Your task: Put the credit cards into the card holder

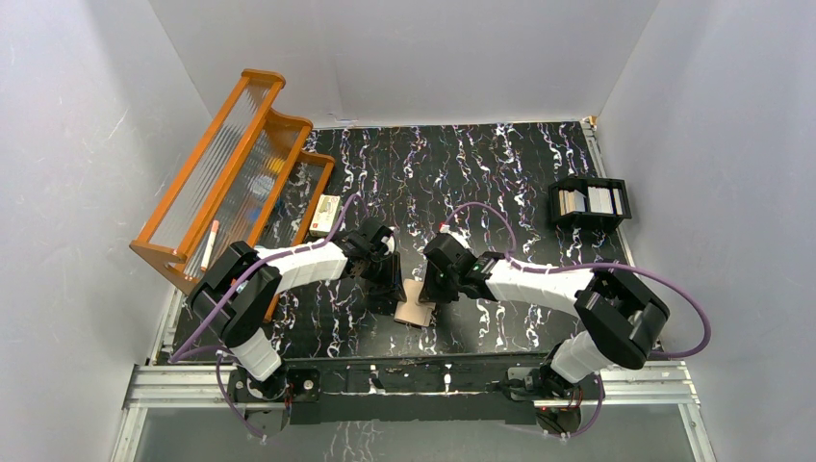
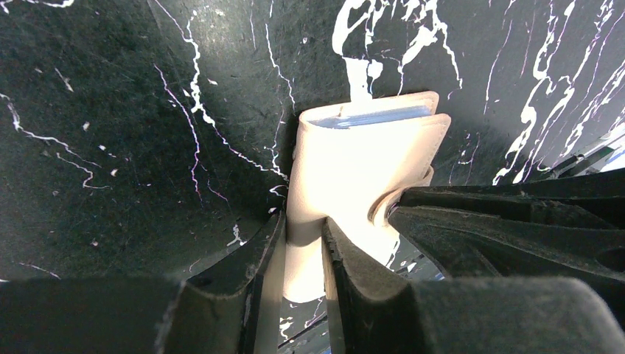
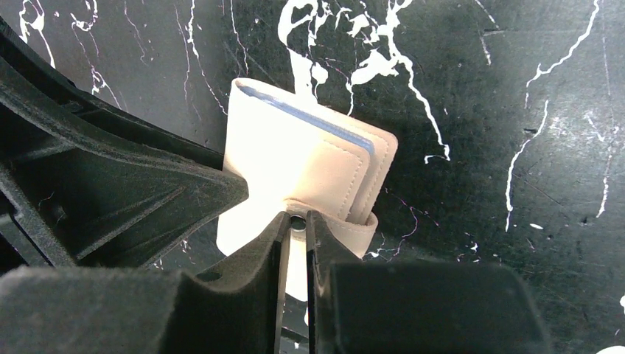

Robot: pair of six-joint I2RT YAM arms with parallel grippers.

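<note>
The beige card holder lies on the black marble table between my two grippers, with blue showing in its top slot in both wrist views. My left gripper is at the holder's side edge, its fingertips close together over that edge; whether they grip it is unclear. My right gripper is shut on the holder's strap flap, with a silver snap showing between the fingertips. The other gripper's body reaches into each wrist view over the holder.
An orange wooden shelf with ribbed clear panels stands at the left, beside a small box. A black tray of cards sits at the back right. The back middle of the table is clear.
</note>
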